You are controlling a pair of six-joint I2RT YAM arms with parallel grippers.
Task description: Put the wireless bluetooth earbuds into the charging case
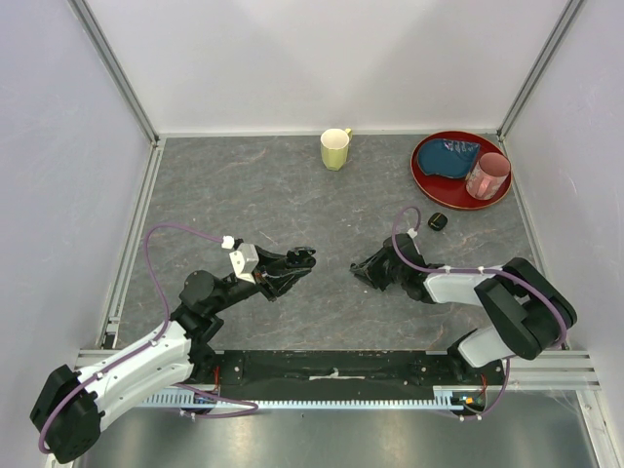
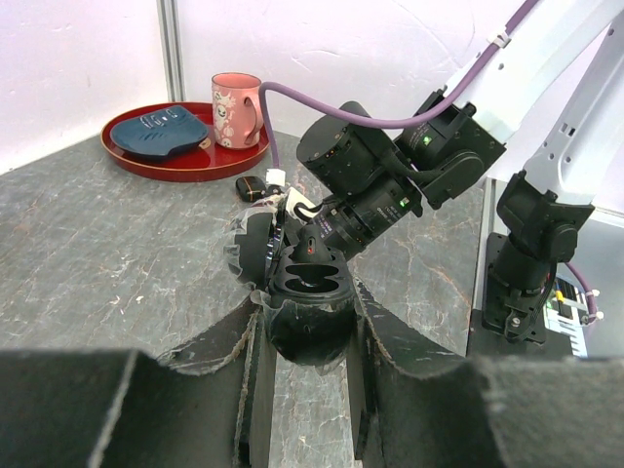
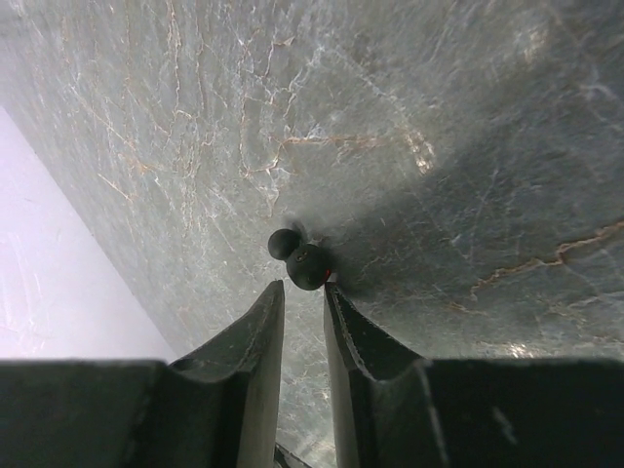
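My left gripper (image 1: 289,271) is shut on the black charging case (image 2: 310,322), which has its lid up and is held in the air at the table's centre-left; empty-looking wells show in it. My right gripper is low at the table, fingers slightly apart. Just beyond its fingertips lies a small black earbud (image 3: 308,268), with a smaller dark round shape (image 3: 284,243), its own part or another piece, beside it. Whether the fingers touch the earbud is unclear.
At the back right, a red tray (image 1: 448,193) holds a blue item and a pink mug. A small black object (image 1: 438,221) lies below it. A pale yellow cup (image 1: 334,148) stands at the back middle. The central table (image 1: 244,185) is otherwise clear.
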